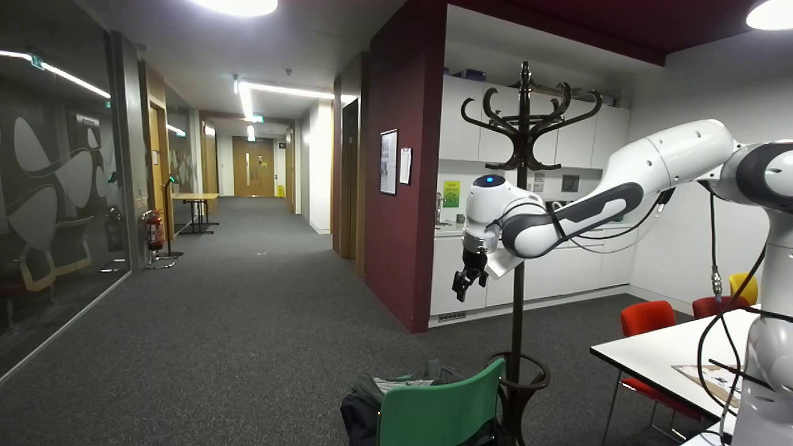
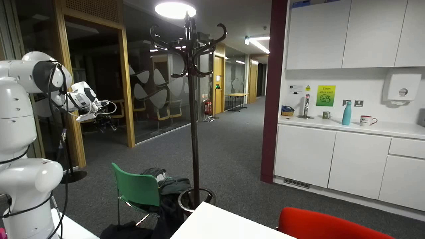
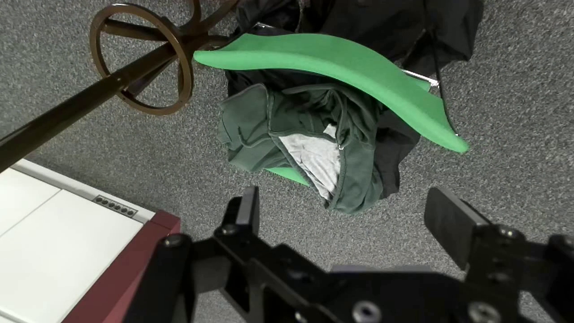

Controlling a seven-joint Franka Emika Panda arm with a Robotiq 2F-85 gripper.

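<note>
Wide apart, the two black fingers of my gripper have the green chair and grey carpet below and nothing between them. In exterior view 1 the gripper points down in the air, in front of the white kitchen cabinets and above the green chair. A dark green garment with a pale grey lining lies on the green chair, well below my fingers in the wrist view. The dark brown coat stand rises close beside the arm. Exterior view 2 shows the gripper small and dark against the glass wall.
White tables and a red chair stand near the arm's base. On the kitchen counter are a turquoise bottle and a mug. Open carpet stretches down the corridor. Black cloth lies behind the chair back.
</note>
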